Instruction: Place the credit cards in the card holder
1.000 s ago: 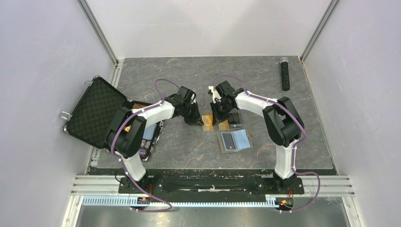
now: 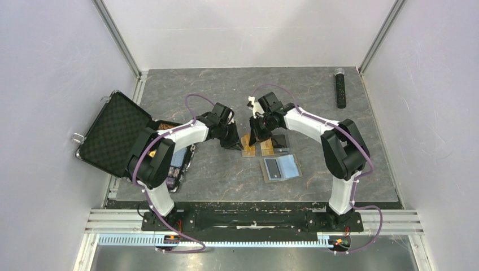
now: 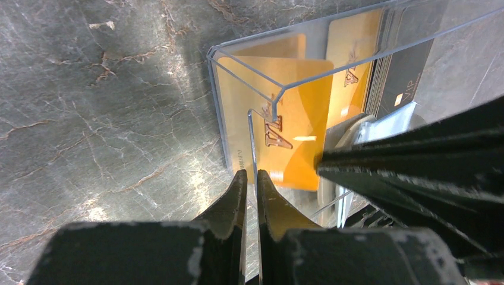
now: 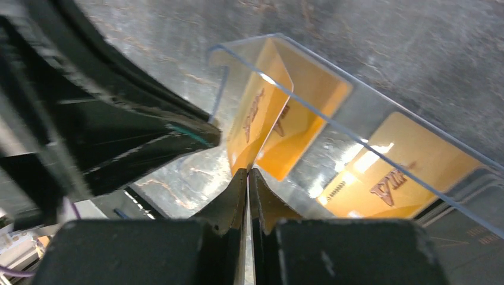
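A clear acrylic card holder (image 3: 356, 35) lies on the table beneath both grippers, gold cards (image 3: 288, 142) in its near compartment and the neighbouring one, dark cards (image 3: 404, 71) further along. My left gripper is shut on the holder's clear end edge. My right gripper is shut at the top of an upright gold card (image 4: 258, 119) in the end compartment; whether the card's edge is between its fingertips I cannot tell. The right fingers also show close beside the cards in the left wrist view.
An open black case (image 2: 113, 132) stands at the left under the left arm. A tray with a phone and blue item (image 2: 288, 166) lies just below the holder. A microphone (image 2: 340, 90) lies at back right. The back of the table is clear except for the microphone.
My right gripper has shifted slightly left over the end compartment, and its arm has moved a little right at the elbow. The left arm has not visibly moved.
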